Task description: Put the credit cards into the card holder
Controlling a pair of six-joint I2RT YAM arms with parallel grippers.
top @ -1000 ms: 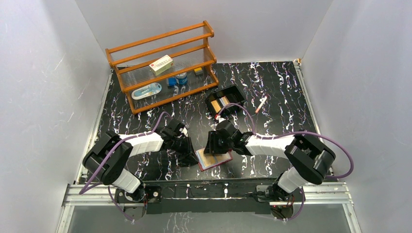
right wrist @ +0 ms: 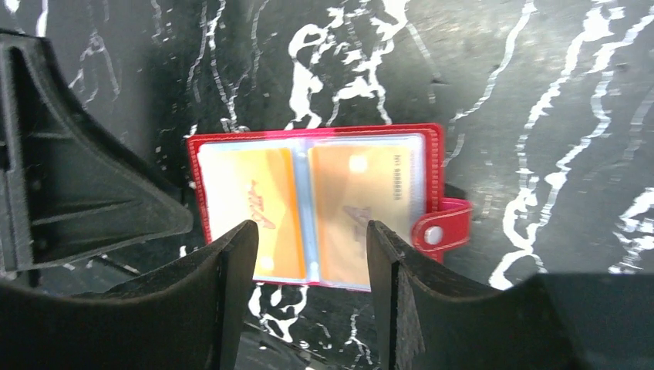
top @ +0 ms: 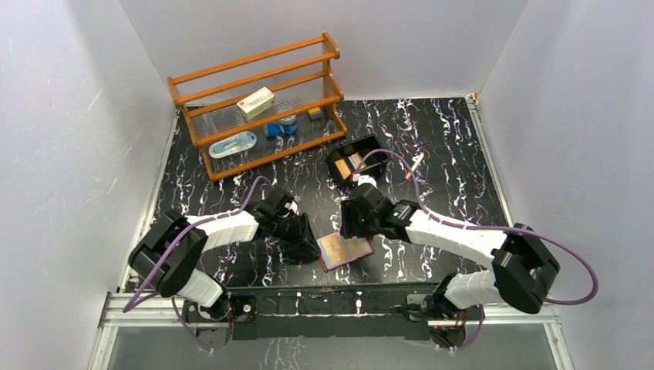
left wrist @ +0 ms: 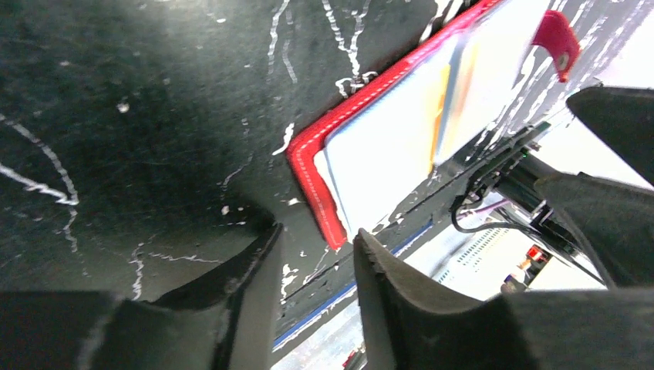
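Observation:
The red card holder (top: 347,251) lies spread flat near the table's front edge, with gold cards (right wrist: 359,208) behind its clear sleeves and its snap strap (right wrist: 447,227) sticking out to the right. My left gripper is part open at the holder's left end, its fingertips close to the red corner, nothing between them. Above the holder, my right gripper stands part open and empty. A black box (top: 362,159) farther back holds several more cards (top: 349,164).
A wooden rack (top: 262,100) with small packages stands at the back left. To the right of the black box lies a pen-like stick (top: 415,166). The right side of the table is mostly clear.
My right gripper has moved right and back, uncovering more of the holder. The holder has shifted slightly to the right. My left gripper has moved slightly to the right.

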